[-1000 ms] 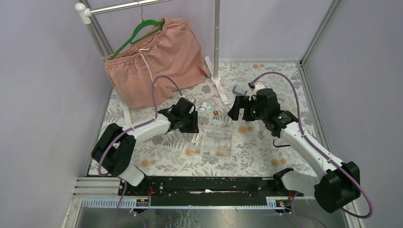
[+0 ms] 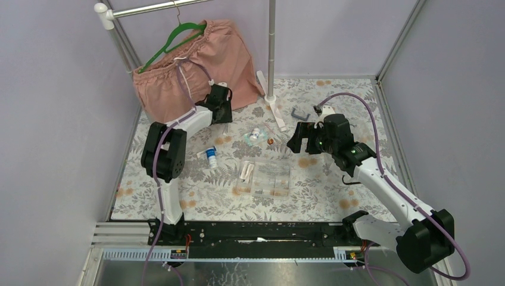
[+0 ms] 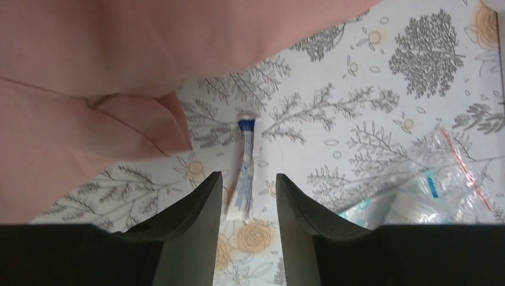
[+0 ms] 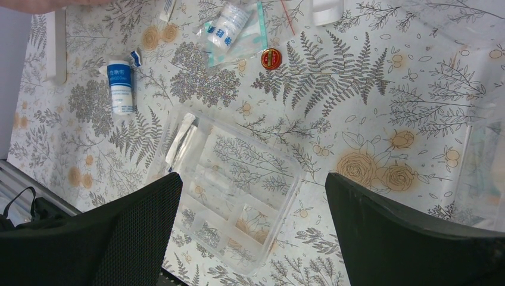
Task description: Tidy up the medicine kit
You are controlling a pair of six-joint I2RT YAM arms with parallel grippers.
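In the left wrist view a slim white packet with a blue end [image 3: 246,161] lies flat on the table below my left gripper, its fingers apart and nothing between them. The clear divided case [image 2: 265,177] sits front-centre, with narrow white packets [image 4: 181,143] in its left compartment. Left of it is a blue-and-white bottle [image 4: 121,89]. Behind the case lie a clear bag with a white roll inside [image 4: 229,27] and a small red-topped round tin [image 4: 271,59]. My right gripper [image 2: 296,142] stands open and empty, to the right behind the case.
Pink cloth [image 2: 196,77] hangs from a green hanger [image 2: 178,40] close behind the left gripper. A metal pole [image 2: 271,53] with a white foot [image 2: 275,113] stands at the back. Another clear container [image 4: 482,161] shows at the right wrist view's edge. Front right is bare.
From over the case's left edge, my left gripper has swung back and left to beside the pink cloth, uncovering the bottle. The cloth has shifted slightly. The right arm has barely moved.
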